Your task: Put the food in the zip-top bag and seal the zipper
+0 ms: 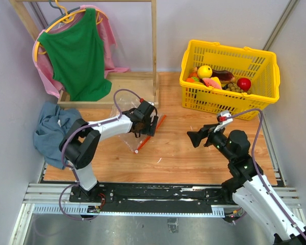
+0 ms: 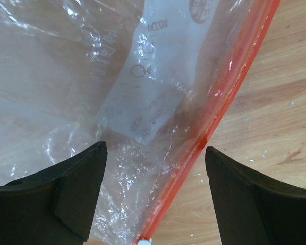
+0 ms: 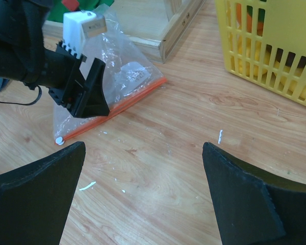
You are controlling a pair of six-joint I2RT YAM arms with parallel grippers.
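Note:
The clear zip top bag lies flat on the table, its orange-red zipper strip running slantwise with a white slider at the near end. Above that strip my left gripper stands open, the strip passing through the view between its fingers; whether they touch the bag I cannot tell. Off to the right, over bare wood, my right gripper is open and empty. Toy food, including a yellow fruit, a red one and an eggplant, sits inside the yellow basket.
Behind the bag stands a wooden rack with a green top hanging from it. Blue cloth is heaped at the left. Bare table lies between the arms and in front of the basket.

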